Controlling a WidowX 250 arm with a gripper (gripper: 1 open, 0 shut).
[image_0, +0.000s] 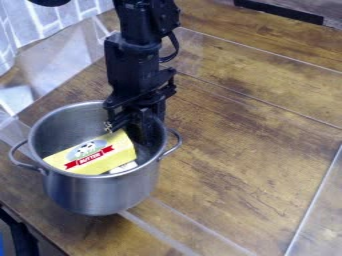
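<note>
A steel pot (94, 195) with two side handles is held up above the left front of the wooden table. Inside it lies a yellow butter box (80, 155), tilted, with a small pale item under its right side. My black gripper (144, 130) reaches down into the pot's back right, beside the box; its fingertips are dark and partly hidden, so I cannot see what, if anything, is between them.
The wooden table (254, 140) is clear to the right. A dark edge runs along the back right. Clear plastic shows at the upper left, and the table's edge is at the lower left.
</note>
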